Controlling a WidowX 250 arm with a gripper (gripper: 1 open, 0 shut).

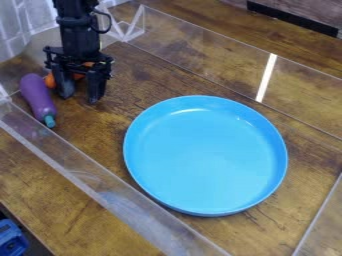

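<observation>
My black gripper (78, 82) is low over the wooden table at the upper left, its fingers around or just in front of an orange object (52, 80), which is mostly hidden behind it; whether the fingers hold it I cannot tell. Just left of the gripper lies a purple eggplant-like toy (38, 100). A large blue plate (205, 155) lies at the centre right, well apart from the gripper.
Clear plastic walls border the work area, close behind the gripper and along the lower left. A blue object (10, 238) sits at the lower-left corner. The table between gripper and plate is bare.
</observation>
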